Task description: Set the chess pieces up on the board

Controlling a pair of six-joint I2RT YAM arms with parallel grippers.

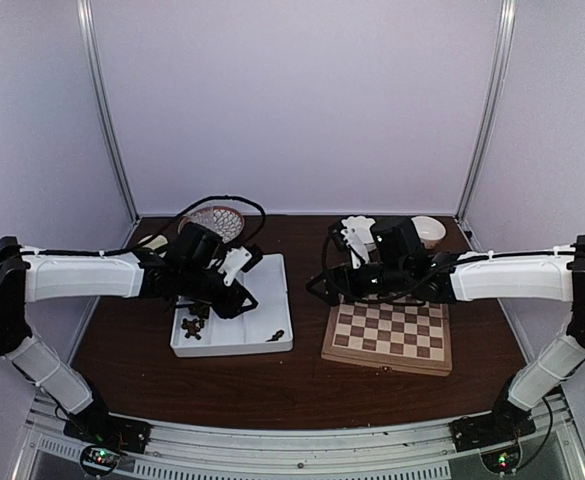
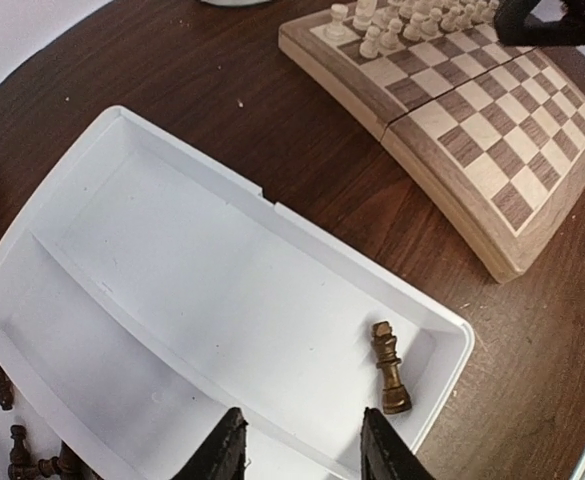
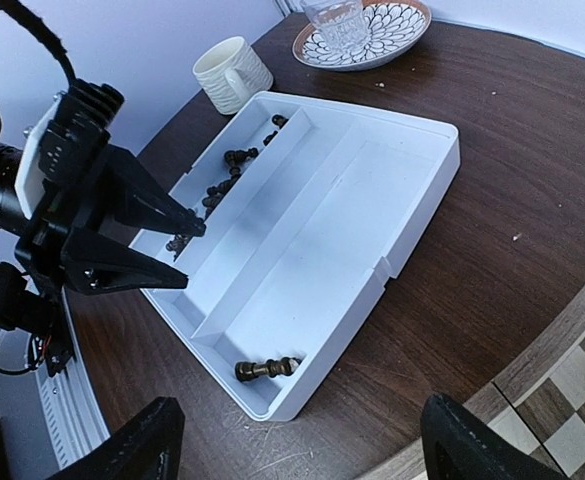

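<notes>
On its side in the wide compartment of the white tray [image 1: 234, 348] lies the dark king [image 2: 388, 370], close to the tray's near right corner. Above the tray, my left gripper stands open and empty, its fingertips apart and clear of the king. Other dark pieces [image 3: 227, 175] lie in the tray's narrow far-left compartment. To the right is the chessboard [image 1: 392, 335], with light pieces [image 2: 412, 25] upright at its far end. My right gripper is open between tray and board, with nothing between its fingers.
Behind the tray stand a white mug [image 3: 234, 75] and a patterned plate [image 3: 412, 20] with a clear glass [image 3: 337, 22] on it. White bowls [image 1: 429, 230] sit behind the board. Dark table shows bare between tray and board and along the front.
</notes>
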